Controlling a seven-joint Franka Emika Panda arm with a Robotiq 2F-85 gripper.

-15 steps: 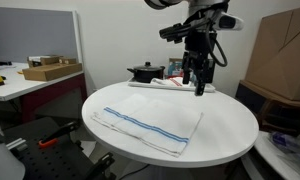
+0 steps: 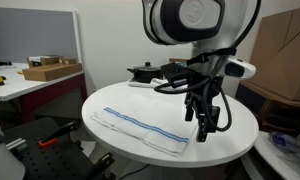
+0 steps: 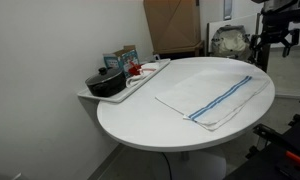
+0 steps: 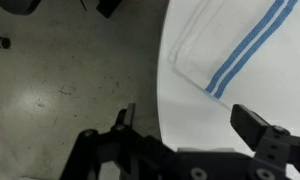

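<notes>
A white towel [image 2: 148, 128] with blue stripes lies spread flat on the white round table [image 2: 230, 140]. My gripper [image 2: 212, 132] is above the table near the towel's right end, open, with nothing between its fingers. Seen in the wrist view, the fingers stand wide apart over the table's edge, and a striped corner of the towel [image 4: 225, 60] lies ahead of them, apart from the fingers. In exterior view 2 the gripper [image 3: 272, 45] shows at the upper right, clear of the towel [image 3: 215, 95].
A black pot [image 3: 106, 80] sits on a white tray [image 3: 140, 85] at the table's far side, along with a box [image 3: 121, 60] and red-and-white cloth. Bare tabletop surrounds the towel. Beyond the rim, the grey floor [image 4: 70, 90] drops away.
The arm has come lower and closer to exterior view 1's camera, moving from above the table's far side toward the towel's right end. The towel has not moved.
</notes>
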